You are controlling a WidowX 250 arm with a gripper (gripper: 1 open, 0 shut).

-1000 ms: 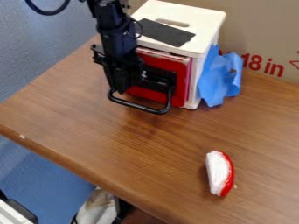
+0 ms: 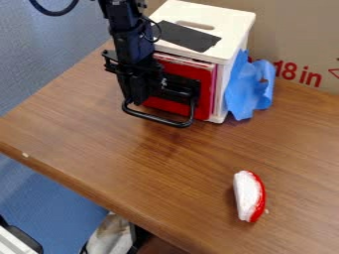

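A black robot arm reaches down from the top to my gripper (image 2: 130, 79) at the front of a white box (image 2: 207, 19) with a red front door (image 2: 185, 74). A black bar handle (image 2: 159, 119) hangs low in front of that red front. The gripper is against the box's left front; its fingers are dark against dark, so I cannot tell how they stand. A red-and-white oblong piece (image 2: 249, 195) lies on the wooden table at the right front.
A crumpled blue cloth (image 2: 249, 87) lies against the box's right side, with cardboard (image 2: 304, 40) behind. The wooden table (image 2: 119, 179) is clear at front left, its edge running diagonally along the left.
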